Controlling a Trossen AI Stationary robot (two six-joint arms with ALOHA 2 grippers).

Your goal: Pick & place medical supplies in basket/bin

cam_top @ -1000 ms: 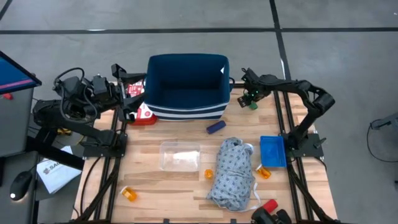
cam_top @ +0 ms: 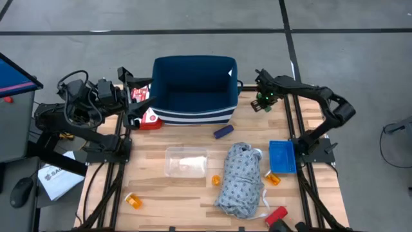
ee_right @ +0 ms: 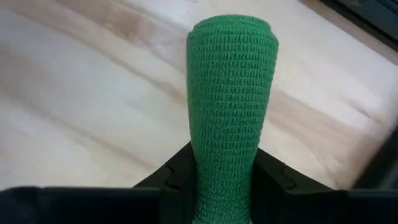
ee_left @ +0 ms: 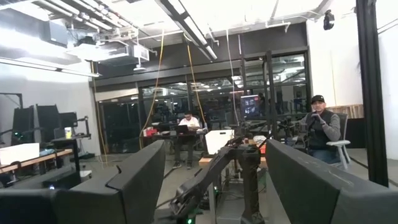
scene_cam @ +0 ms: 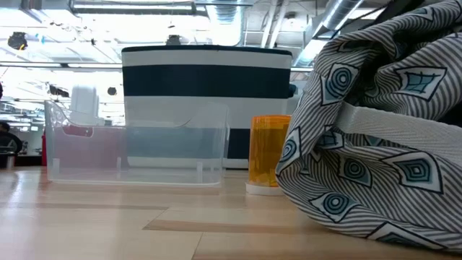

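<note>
Upright in the right wrist view, a green bandage roll (ee_right: 230, 106) stands between the fingers of my right gripper, which is shut on its lower part. From above, that gripper (cam_top: 256, 105) is at the table's right back, right of the navy basket (cam_top: 196, 117), and only a bit of green shows. The basket is open at the top with white stripes on its front. My left gripper (cam_top: 152, 91) is open beside the basket's left side, its fingers (ee_left: 134, 177) wide apart and empty. A dark blue roll (cam_top: 223, 132) lies in front of the basket.
A clear bin (cam_top: 186, 162) sits mid-table, with a patterned cloth bundle (cam_top: 241, 183) and a blue tray (cam_top: 282, 156) to its right. Orange bottles (cam_top: 133, 200) and a red roll (cam_top: 277, 215) lie toward the front. A red-and-white package (cam_top: 149, 120) is left of the basket.
My right gripper has shifted slightly right, and its arm reaches farther right than about a second ago. Near the front edge, the dark object by the red roll has moved. The left arm stays still.
</note>
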